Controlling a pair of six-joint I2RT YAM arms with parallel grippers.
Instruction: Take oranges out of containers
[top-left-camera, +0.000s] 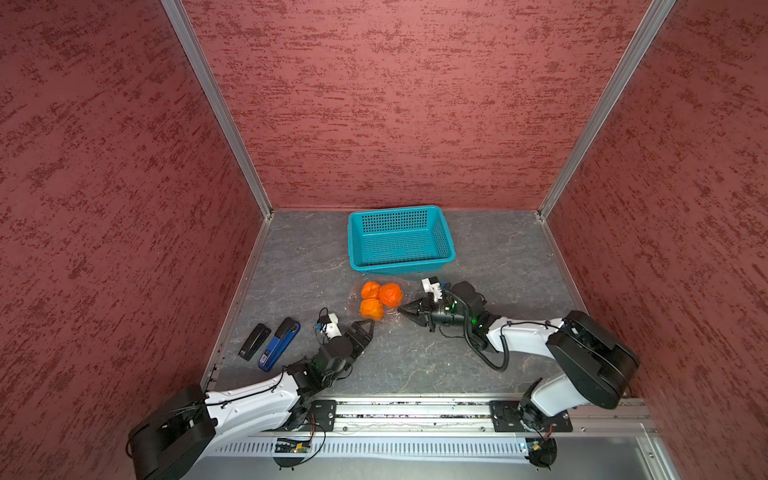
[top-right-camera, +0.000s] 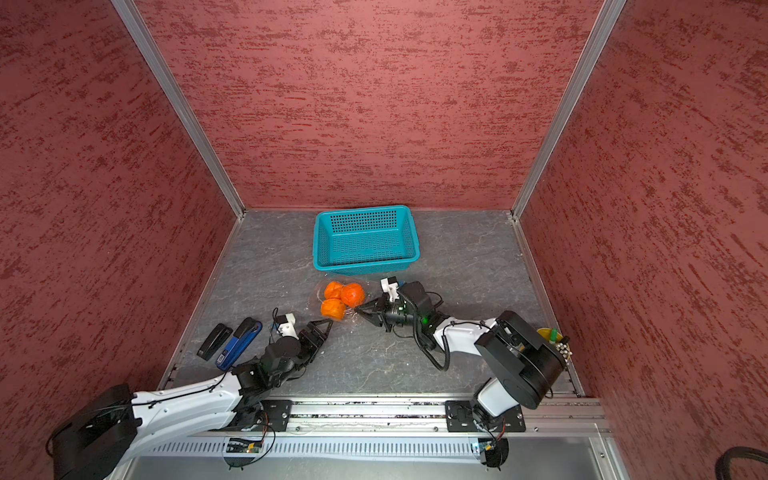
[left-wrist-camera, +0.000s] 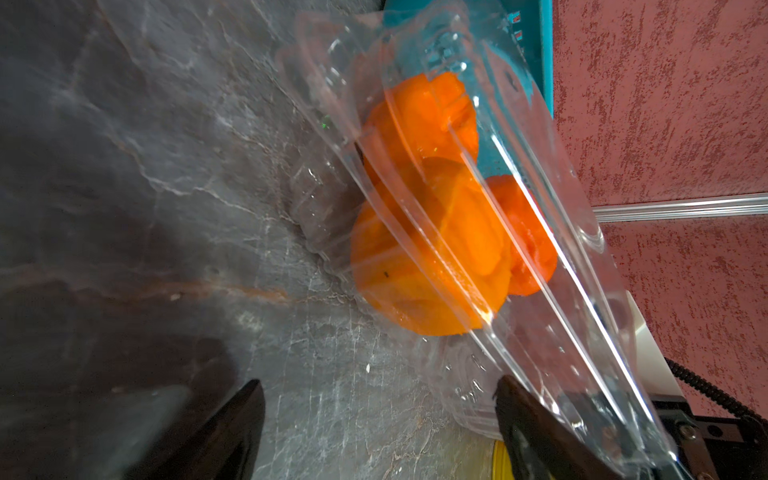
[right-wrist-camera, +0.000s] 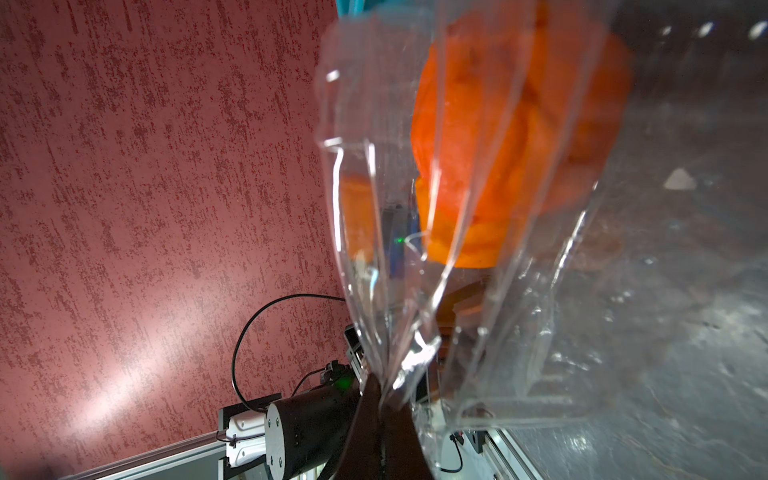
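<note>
Three oranges (top-left-camera: 371, 309) (left-wrist-camera: 424, 256) sit in a clear plastic bag (top-right-camera: 320, 286) (left-wrist-camera: 584, 336) at the middle of the table. From the right, my right gripper (top-left-camera: 404, 310) is shut on the clear bag's gathered edge, which looks pinched between its fingertips in the right wrist view. My left gripper (top-left-camera: 366, 328) stands open at the bag's near left side, fingertips apart, one finger close beside the clear plastic, with no orange between them.
An empty teal basket (top-left-camera: 400, 212) stands behind the bag. Two staplers (top-left-camera: 278, 344), one black and one blue, lie at the left. The table's far corners are clear.
</note>
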